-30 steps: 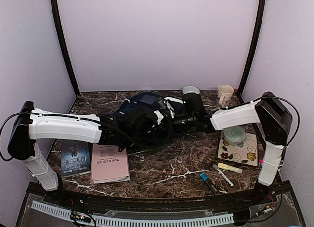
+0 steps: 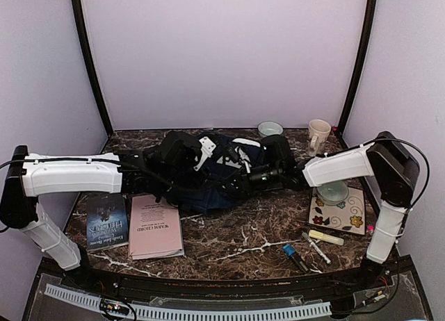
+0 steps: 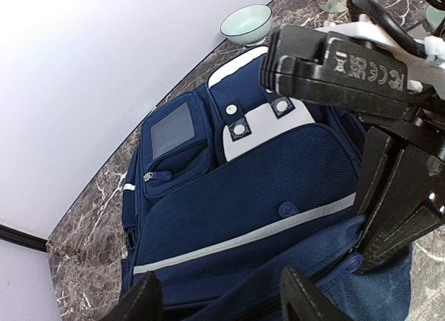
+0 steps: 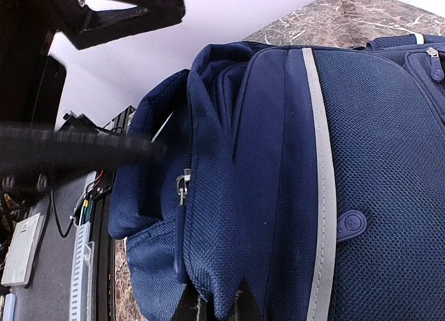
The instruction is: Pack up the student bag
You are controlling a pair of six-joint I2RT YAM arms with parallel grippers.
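The navy backpack [image 3: 250, 175] lies on the marble table, partly covered by both arms in the top view. Its zipped edge [image 4: 219, 217] shows close up in the right wrist view, a zipper pull hanging beside it. My right gripper is shut on that fabric edge. Over the bag's opening, my left gripper is open, its two fingertips wide apart and no object gripped. A blue book [image 2: 106, 222] and a pink book [image 2: 155, 227] lie side by side at the left front, the pink one's top close to the bag.
At the right front lie a yellow highlighter [image 2: 327, 237], a white marker [image 2: 316, 248] and a blue-capped marker [image 2: 295, 257]. Behind them a bowl [image 2: 332, 190] sits on a flowered board [image 2: 342, 217]. A mug [image 2: 318, 133] and another bowl [image 2: 270, 128] stand at the back. The front middle is clear.
My left gripper has moved left, away from the right one. More of the bag's front shows between the arms. My right arm has shifted only slightly.
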